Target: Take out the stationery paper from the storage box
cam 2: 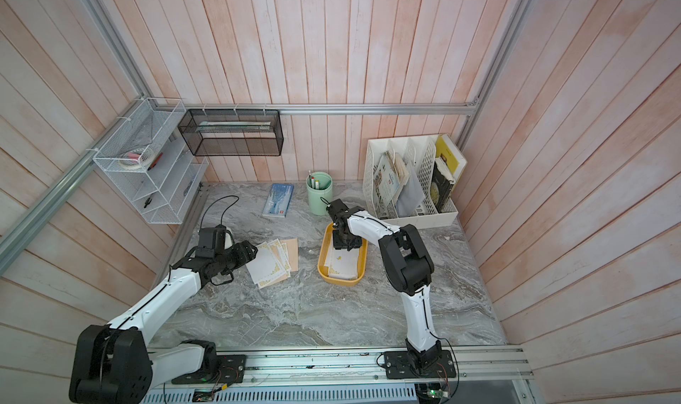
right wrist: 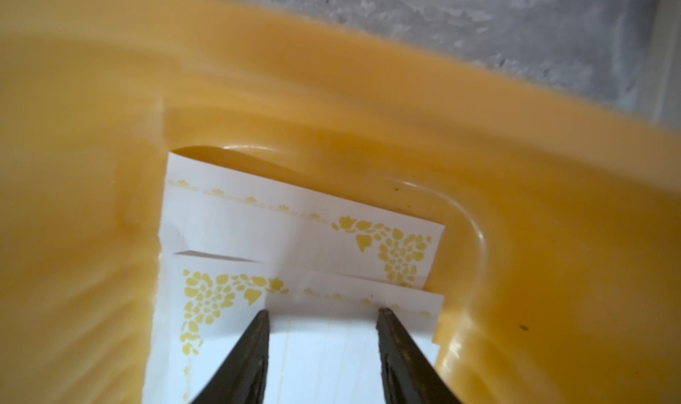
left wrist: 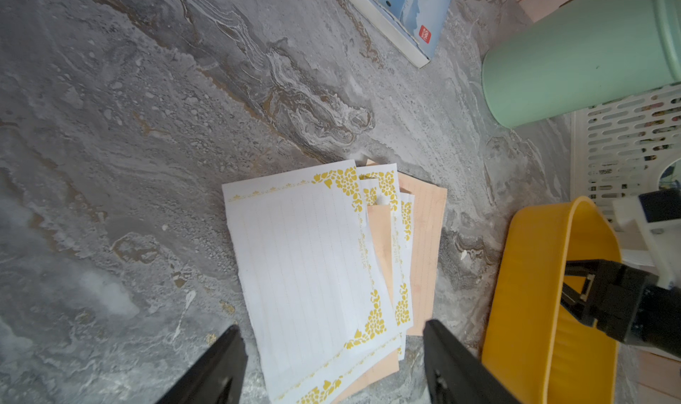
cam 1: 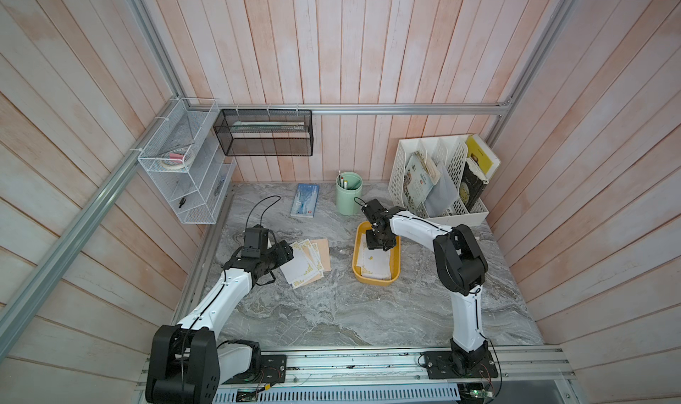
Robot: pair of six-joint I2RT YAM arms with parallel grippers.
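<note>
White stationery paper (right wrist: 319, 361) with yellow floral corners lies in the yellow storage box (cam 1: 376, 282), a second sheet (right wrist: 298, 216) showing under its far edge. My right gripper is inside the box, its fingertips part open above the top sheet. Whether they touch the paper I cannot tell. On the table to the left, a fanned pile of similar sheets (left wrist: 305, 269) and tan ones lies flat. Above that pile's near end my left gripper is open, with nothing between its fingers.
A green pen cup (cam 1: 349, 199) stands just behind the box, and a white file holder (cam 1: 459, 219) with folders is at the back right. A blue boxed item (cam 1: 305, 199) lies behind the pile. The front of the table is clear.
</note>
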